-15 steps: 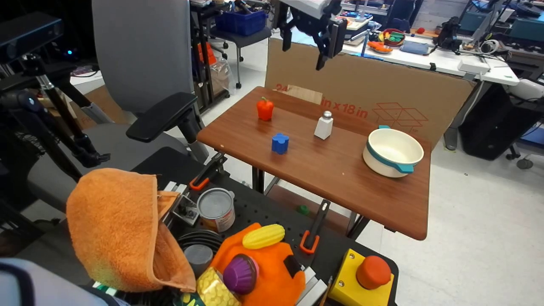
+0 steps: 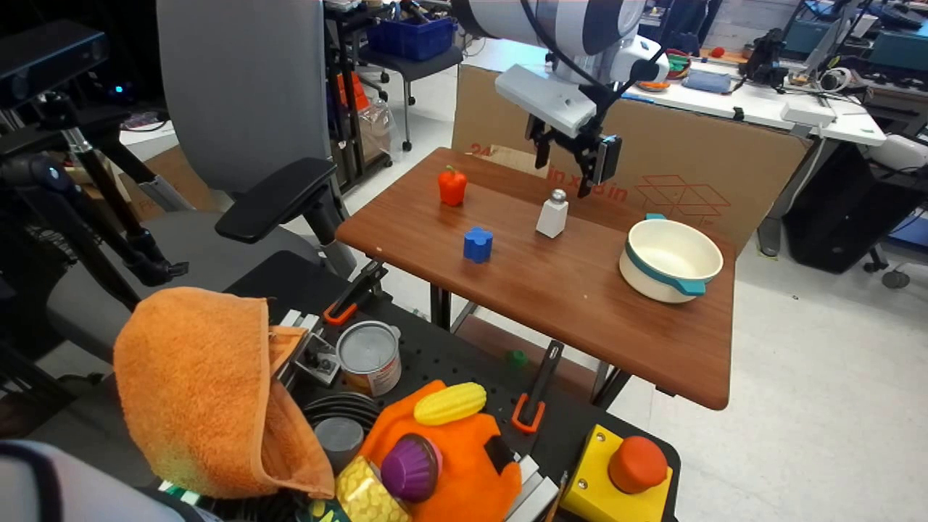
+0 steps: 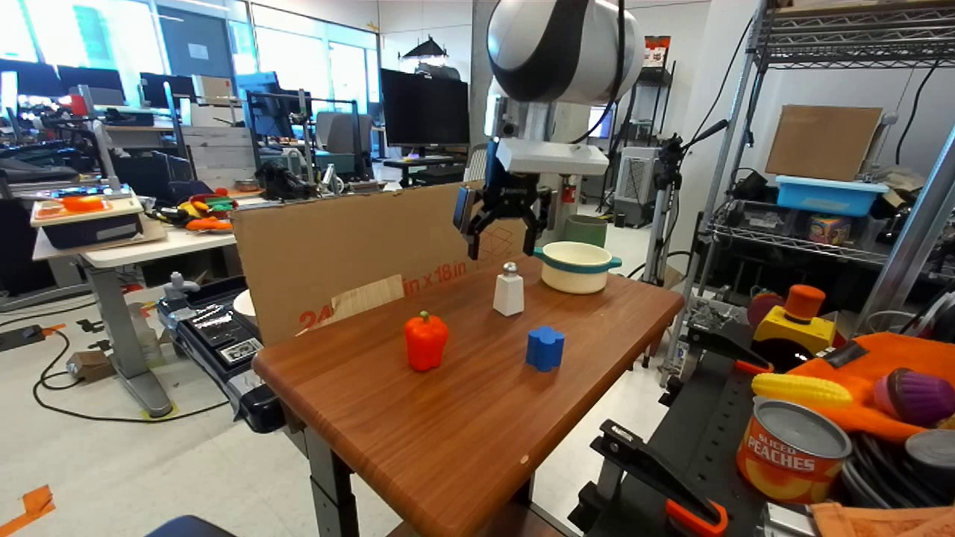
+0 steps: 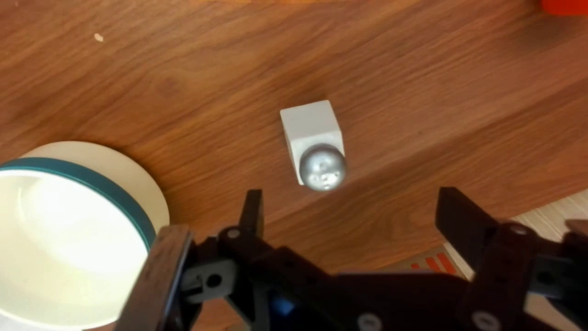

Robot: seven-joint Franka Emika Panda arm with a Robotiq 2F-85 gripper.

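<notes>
A white shaker (image 2: 552, 217) with a rounded silver cap stands upright on the brown table (image 2: 539, 278). Above and slightly behind it hangs my gripper (image 2: 563, 178), open and apart from it. In the wrist view the shaker (image 4: 312, 129) lies ahead of the spread fingers, with nothing between them. A cream pot (image 2: 670, 261) with teal rim and handles sits toward the table's right end, empty inside. At the other end is a red pepper (image 3: 425, 341), and a blue flower-shaped block (image 3: 544, 349) stands nearer the front edge.
A cardboard panel (image 2: 696, 165) rises along the table's back edge. In front, a black cart holds an orange towel (image 2: 200, 391), a can (image 2: 370, 357), a toy corn (image 2: 449, 404) and other items. Bare tabletop lies between block and pot.
My gripper has come down over the table and moved right, to just above the shaker. The objects on the table are where they were.
</notes>
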